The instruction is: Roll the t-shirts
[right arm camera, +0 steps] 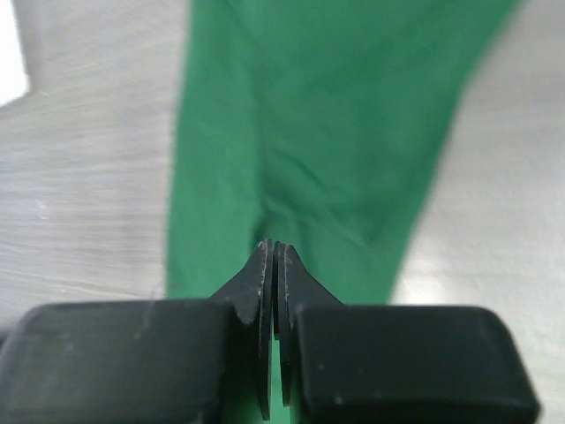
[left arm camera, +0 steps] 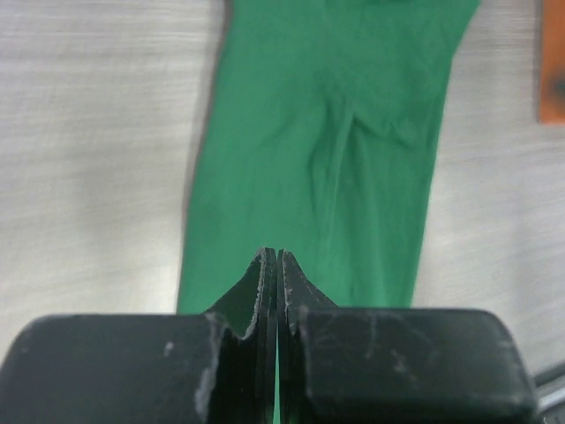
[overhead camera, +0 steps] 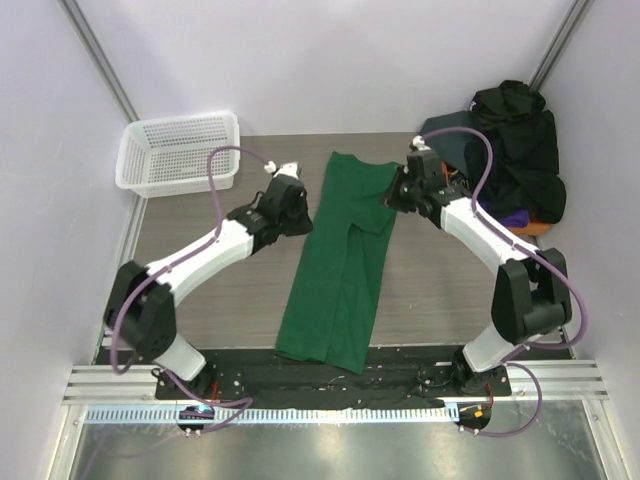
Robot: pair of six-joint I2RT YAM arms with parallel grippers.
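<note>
A green t-shirt (overhead camera: pixel 325 270), folded into a long strip, lies flat down the middle of the table, its lower end hanging over the front edge. A diagonal fold crosses its upper part. My left gripper (overhead camera: pixel 307 226) is over the strip's left edge, shut, with the shirt (left arm camera: pixel 265 168) beneath it in the left wrist view. At the shirt's upper right edge is my right gripper (overhead camera: pixel 390 202), also shut. The green cloth (right arm camera: pixel 335 132) spreads out below it in the right wrist view. No cloth shows between either pair of fingertips.
An empty white basket (overhead camera: pixel 180 188) stands at the back left. At the back right, an orange bin (overhead camera: pixel 535 228) is heaped with dark clothes (overhead camera: pixel 515 150). Bare table (overhead camera: pixel 180 270) lies on both sides of the shirt.
</note>
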